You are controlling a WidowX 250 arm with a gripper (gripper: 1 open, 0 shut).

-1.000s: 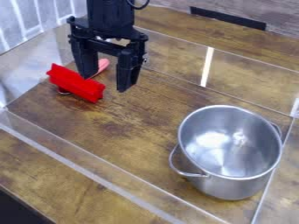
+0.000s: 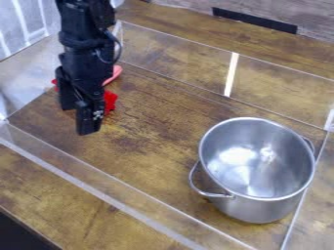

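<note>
My black gripper [image 2: 84, 115] hangs at the upper left, turned side-on and low over a red object [image 2: 108, 104] that it mostly hides. It is open; whether anything lies between its fingers is hard to see from this angle. A pink item [image 2: 112, 73] shows behind the gripper. A large steel pot [image 2: 256, 161] with side handles stands at the right, well apart from the gripper.
The wooden table [image 2: 144, 186] is bare across the middle and lower left. Clear panel edges border it, with a white strip [image 2: 232, 73] at the upper right.
My gripper has rotated and moved left and down onto the red object, which it now covers for the most part. The pot has not moved.
</note>
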